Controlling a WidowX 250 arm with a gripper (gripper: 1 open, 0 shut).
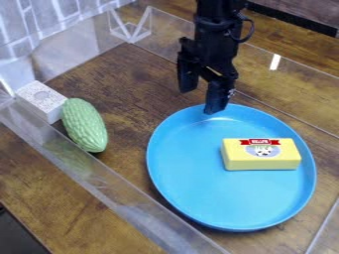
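Note:
My black gripper [205, 91] hangs from the top of the view, just behind the back rim of a blue plate [228, 195]; whether it is open or shut is unclear. A yellow box with a red label [261, 154] lies on the plate's right half. A green bumpy vegetable, like a bitter melon [83, 125], lies on the wooden surface left of the plate.
A white block [42, 98] sits at the far left. Clear plastic walls edge the wooden floor [119, 74] at the left and front. The wood behind the plate is clear.

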